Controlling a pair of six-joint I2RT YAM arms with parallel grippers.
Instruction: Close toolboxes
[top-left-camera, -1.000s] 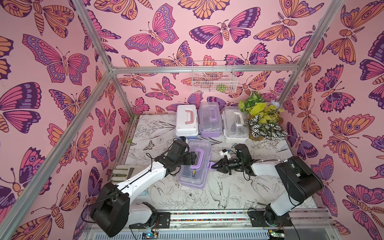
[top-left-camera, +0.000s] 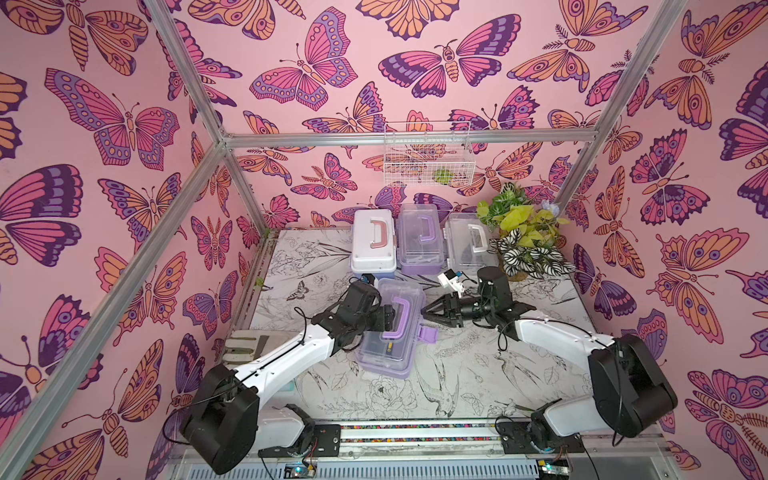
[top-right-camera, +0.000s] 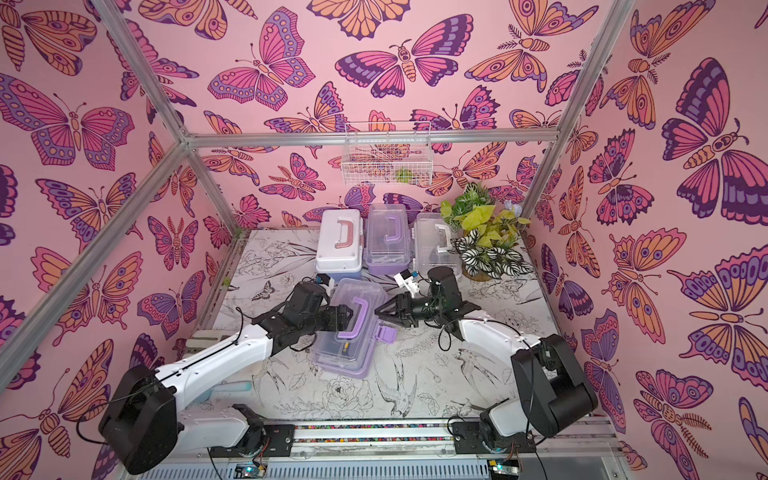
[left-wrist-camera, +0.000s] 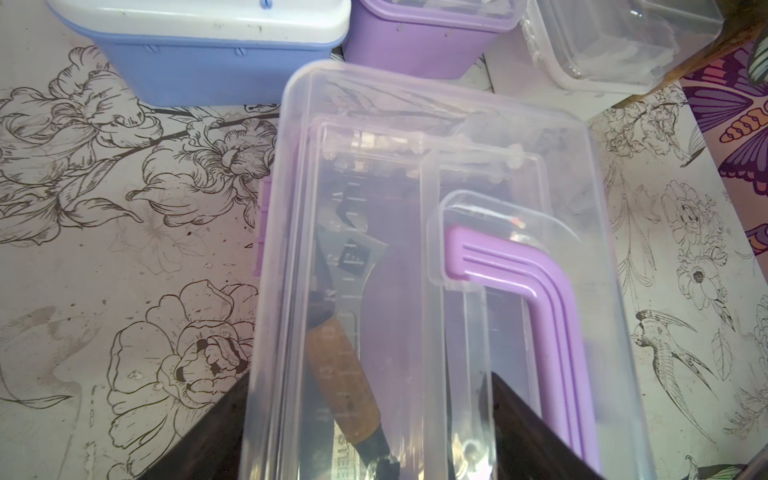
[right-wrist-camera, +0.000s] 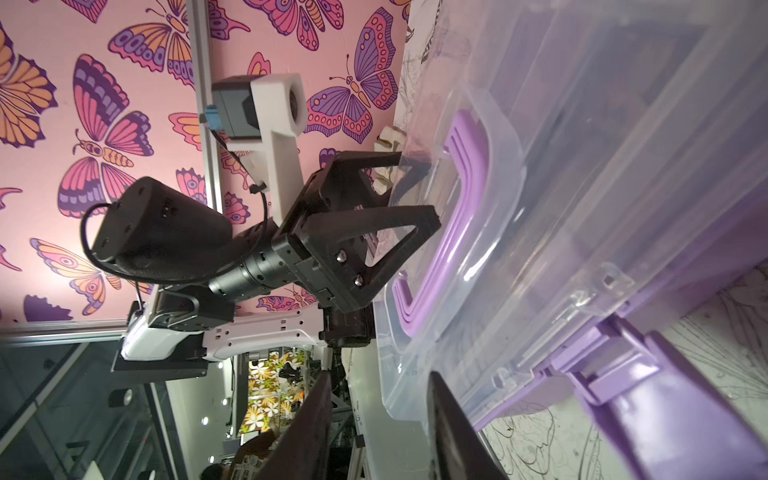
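Observation:
A clear-lidded purple toolbox (left-wrist-camera: 376, 176) lies at the table's middle, its lid down and a scraper visible inside. My left gripper (top-left-camera: 382, 316) is over its left part, shut on it beside the purple handle (left-wrist-camera: 560, 336); its fingers are partly hidden behind the clear plastic. A purple latch (right-wrist-camera: 616, 376) on the box's right side sticks out, unfastened. My right gripper (top-left-camera: 432, 308) is just right of the box, above that latch, part open with nothing seen between its fingers.
Three closed boxes stand at the back: white-blue (top-left-camera: 369, 240), purple (top-left-camera: 420, 236), clear-white (top-left-camera: 468, 244). A plant (top-left-camera: 528, 240) is at the back right. A wire basket (top-left-camera: 428, 160) hangs on the back wall.
My right arm has risen from beside the latch and moved slightly toward the back, its elbow swinging outward. The left arm is nearly unchanged.

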